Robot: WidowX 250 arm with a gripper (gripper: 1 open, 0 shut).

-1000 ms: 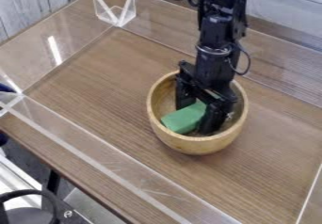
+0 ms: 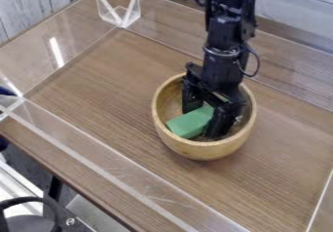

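Note:
A round wooden bowl (image 2: 204, 148) sits on the table, holding a green block (image 2: 190, 121) at its front left. The black gripper (image 2: 215, 104) reaches down into the bowl from above, its lower end over and beside the green block. Its fingers are dark and overlapping in view, so whether they grip the block cannot be seen.
The wooden table (image 2: 92, 80) is clear to the left and right of the bowl. A small clear plastic V-shaped stand (image 2: 117, 12) stands at the back left. A black cable loop lies at the bottom left corner.
The gripper and arm have shifted very slightly; the bowl and green block look almost the same.

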